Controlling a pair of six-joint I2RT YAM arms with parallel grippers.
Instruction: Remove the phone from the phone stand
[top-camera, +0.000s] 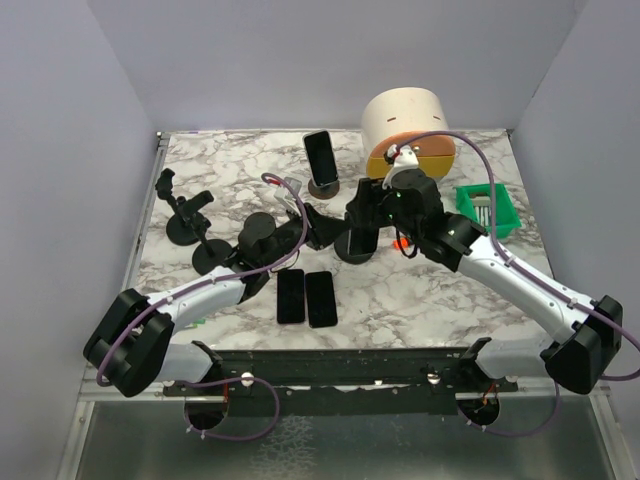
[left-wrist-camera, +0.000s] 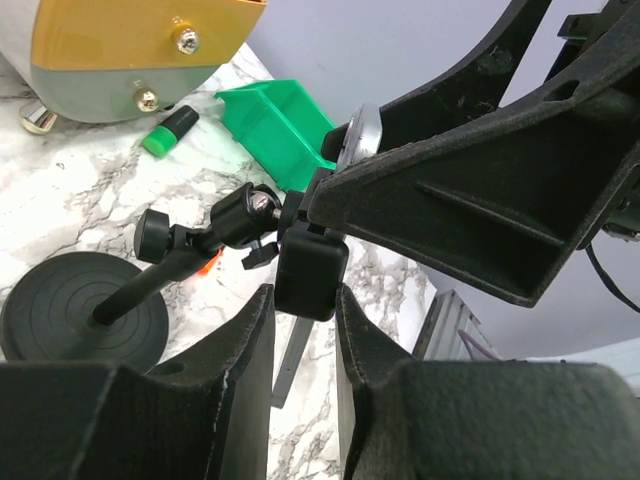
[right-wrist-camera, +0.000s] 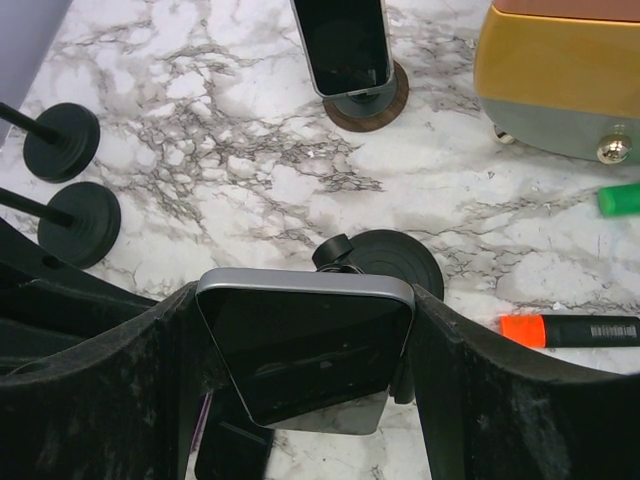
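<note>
My right gripper is shut on a phone, which appears over a round stand base in the right wrist view. The left gripper is beside it, its fingertips at a black clamp part of a stand with a disc base; I cannot tell whether it is closed on that part. The right gripper's black body crosses the upper right of the left wrist view.
Another phone on a stand stands at the back, two phones lie at the front, empty stands at left, a green basket at right, and a rounded box behind.
</note>
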